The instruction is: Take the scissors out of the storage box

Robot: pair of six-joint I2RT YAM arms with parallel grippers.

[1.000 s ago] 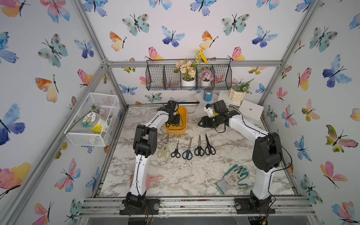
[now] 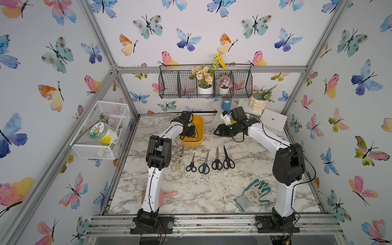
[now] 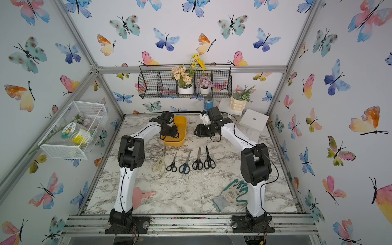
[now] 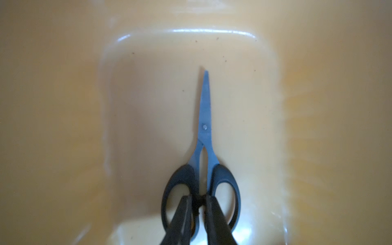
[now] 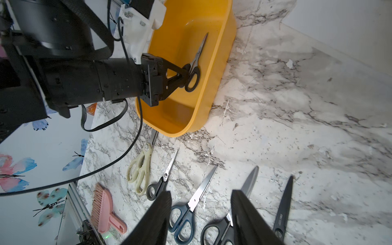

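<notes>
Inside the yellow storage box (image 2: 192, 142), a pair of scissors (image 4: 205, 110) with dark handles lies blades away, seen in the left wrist view. My left gripper is down at the handles, its fingertips close together on either side of the handles' dark middle part; how firmly they touch it cannot be told. From the right wrist view, the left fingers (image 5: 177, 74) reach the handle loop near the box's wall. My right gripper hangs over the table to the right of the box, fingers apart and nothing between them.
Several other scissors lie in a row on the table in front of the box, among them cream-handled ones (image 5: 140, 165) and blue-handled ones (image 5: 183, 216). A glove (image 2: 254, 193) lies front right, a pink brush (image 5: 107, 210) front left. A white box (image 2: 273, 119) stands back right.
My left gripper has shifted only slightly over the box. The right arm has drifted a little to the left. The row of scissors on the table has stayed put.
</notes>
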